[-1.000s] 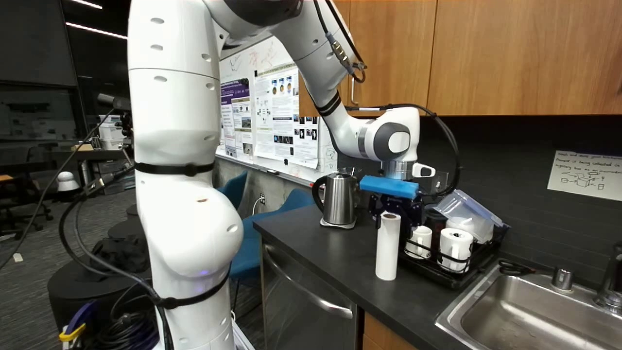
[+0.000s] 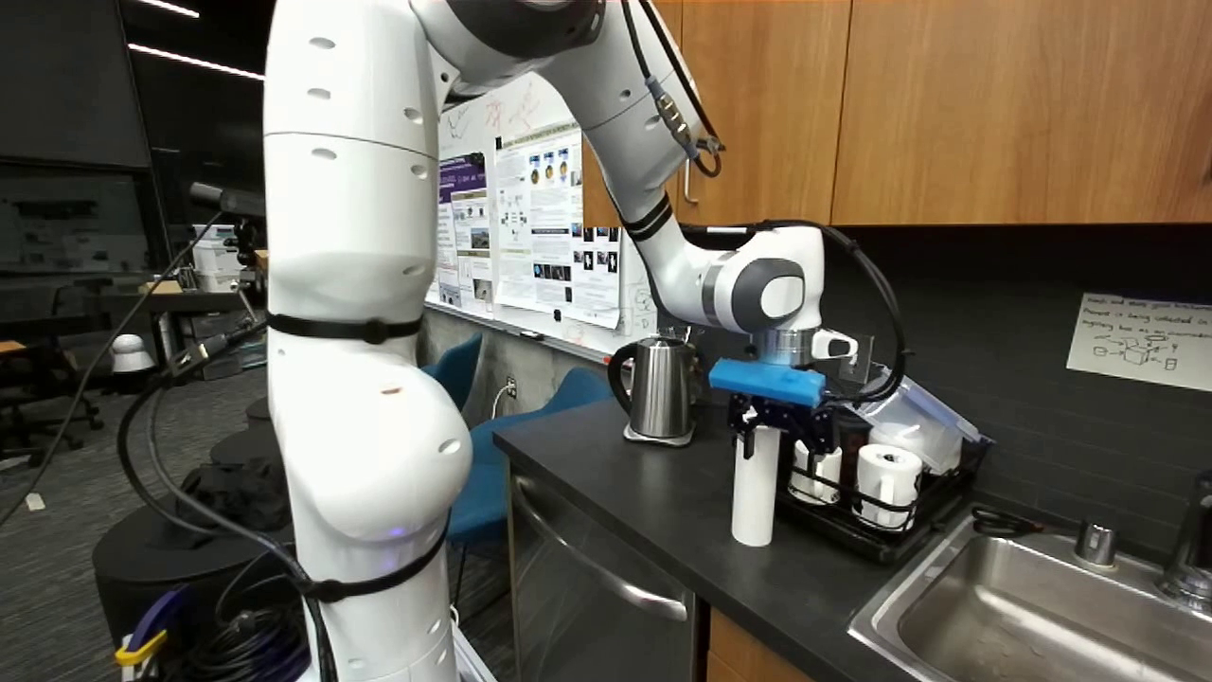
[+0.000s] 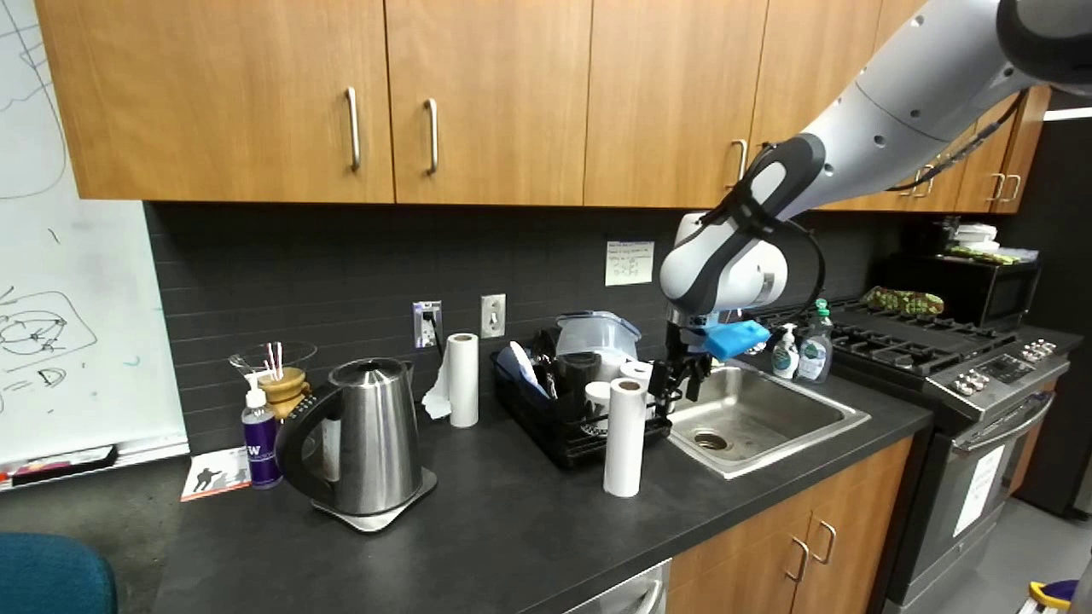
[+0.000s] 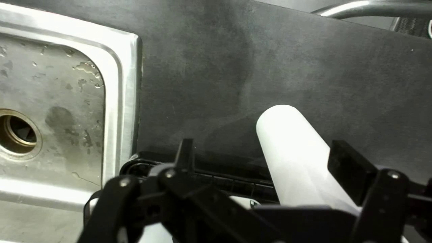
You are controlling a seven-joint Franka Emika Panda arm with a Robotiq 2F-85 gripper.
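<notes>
A tall white paper roll (image 2: 756,494) stands upright on the dark counter, in front of the dish rack. My open gripper (image 2: 784,439) points downward near its upper end, the black fingers covering the roll's top in exterior view 1. In the wrist view, the roll (image 4: 297,158) shows within the span of the gripper, much closer to the right finger, which overlaps its edge. Whether that finger touches it I cannot tell. From exterior view 2, the gripper (image 3: 682,380) appears to the right of the roll (image 3: 624,438), by the rack's sink side.
The black dish rack (image 3: 560,435) holds mugs and a clear plastic tub (image 3: 599,334). Beside it lies the sink (image 3: 752,414). A steel kettle (image 3: 374,440) and a second paper roll (image 3: 463,380) stand farther left. Counter between kettle and rack holds the second paper roll.
The gripper has shifted slightly right and lower in exterior view 1. Its fingers now cover the roll's top, which showed in front of them before. The roll has stayed put.
</notes>
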